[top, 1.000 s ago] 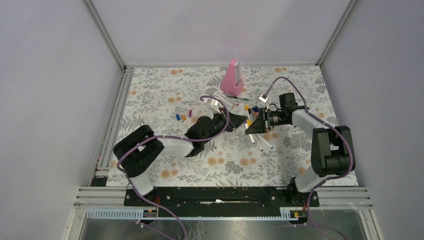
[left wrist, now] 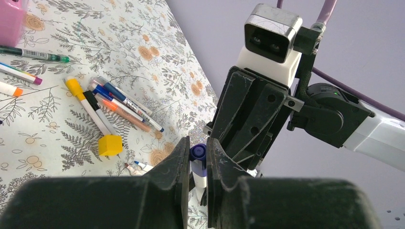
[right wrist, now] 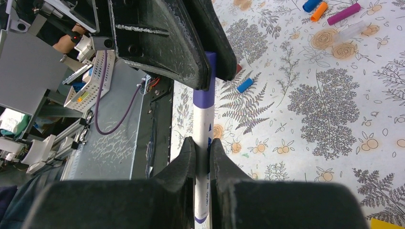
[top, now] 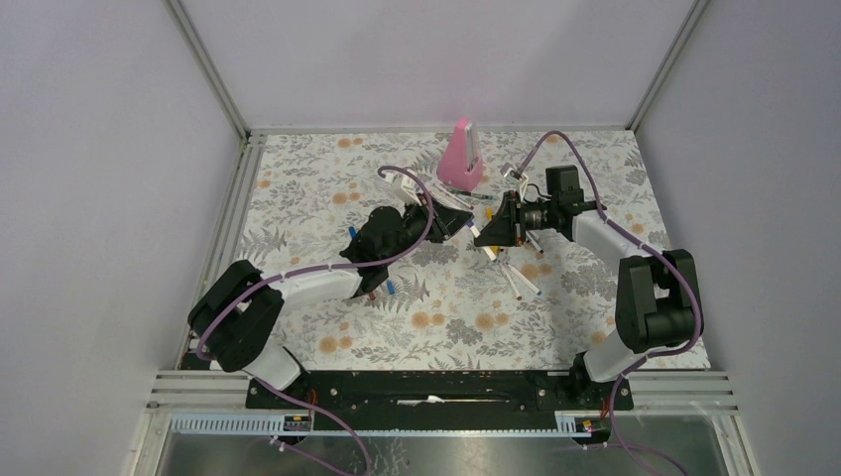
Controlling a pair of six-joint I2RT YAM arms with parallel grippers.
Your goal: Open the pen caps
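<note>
A white pen (right wrist: 202,129) runs upright through the right wrist view, its purple cap (right wrist: 205,93) at the top. Cap and barrel meet with no gap that I can see. My right gripper is shut on the white barrel. Above it, my left gripper is shut around the purple cap, whose round end shows between its fingertips. From the top, the left gripper sits left of the right one and the pen (top: 475,229) bridges them. Loose caps lie on the table, among them a blue cap (right wrist: 245,85), an orange cap (right wrist: 319,11) and a magenta cap (right wrist: 344,14).
A pink pen holder (top: 460,157) stands at the back. Several pens lie below the right gripper, including a yellow-ended pen (left wrist: 90,105), and a green pen (left wrist: 38,54) lies by the pink holder. The patterned table (top: 426,337) is clear toward the front.
Both grippers have moved toward the back and left, the left arm shifting more. The left arm now covers some of the loose caps seen about a second ago. The pen between the grippers shows more clearly.
</note>
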